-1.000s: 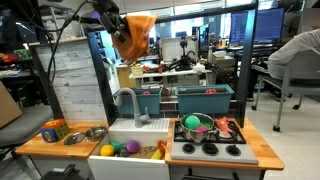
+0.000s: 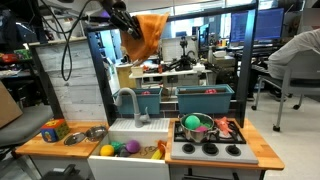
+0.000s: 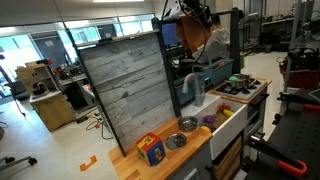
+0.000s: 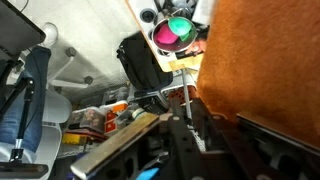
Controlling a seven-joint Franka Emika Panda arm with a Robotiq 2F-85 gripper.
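An orange-brown cloth [image 2: 150, 33] hangs high over the counter, level with the dark overhead rail [image 2: 210, 12]. Against its left side is my gripper [image 2: 132, 31], at the end of the arm coming from the upper left. In the wrist view the cloth [image 4: 262, 65] fills much of the right side, and dark gripper parts show along the bottom. How far the fingers stand apart, and whether they pinch the cloth, is unclear. In exterior view 2 the cloth [image 3: 190, 32] is partly behind the arm.
Below lie a white sink [image 2: 128, 133] with colourful items beneath its faucet [image 2: 133, 105], and a stove with a silver pot holding green and pink items [image 2: 197, 127]. Two blue-green baskets stand behind. Metal bowls [image 2: 96, 134] and a colourful box [image 2: 55, 130] rest on the left counter.
The gripper and cloth have shifted slightly up and to the right in exterior view 1. Counter objects have not moved.
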